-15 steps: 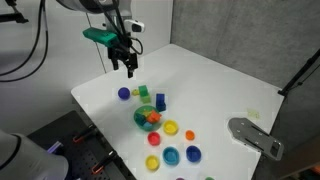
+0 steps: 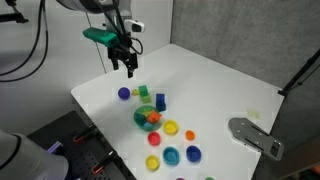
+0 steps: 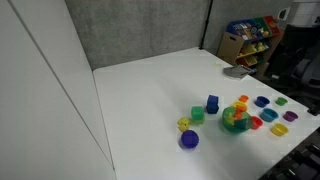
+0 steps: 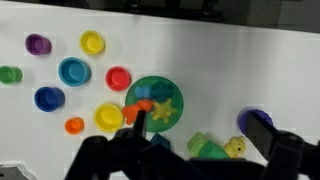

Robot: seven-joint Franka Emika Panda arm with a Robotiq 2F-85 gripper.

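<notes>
My gripper (image 2: 122, 69) hangs high above the far left of the white table, its fingers apart and nothing between them. In the wrist view the dark fingers (image 4: 92, 156) show spread along the bottom edge. Below lies a green bowl (image 4: 174, 88) holding orange, yellow and blue-green toy pieces. Beside the bowl stand a dark blue block (image 3: 212, 104) and a green block (image 3: 197, 117). A small yellow toy (image 3: 183, 124) and a purple round object (image 3: 189, 140) lie close by. The gripper touches none of these.
Several small coloured cups, among them a red one (image 4: 118, 78), a light blue one (image 4: 74, 71) and a dark blue one (image 4: 49, 98), are spread past the bowl. A grey metal tray (image 2: 257, 136) lies toward the right. Most of the table's far side is bare.
</notes>
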